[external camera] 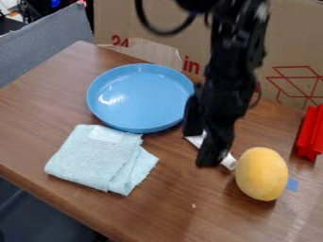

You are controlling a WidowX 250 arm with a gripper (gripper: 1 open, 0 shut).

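Note:
My black gripper [202, 142] is low over a white tube [228, 161], which it mostly hides. Its fingers reach down around the tube's middle; whether they are closed on it is unclear. A blue plate [139, 74] lies just left of the gripper. A folded light-blue cloth [98, 161] is at the front left, and a yellow oval object [263, 175] lies right of the tube.
A red tray [311, 132] is at the right edge. A cardboard box [139, 24] stands behind. Bare table shows at the left and at the front centre, with the table's edge at lower left.

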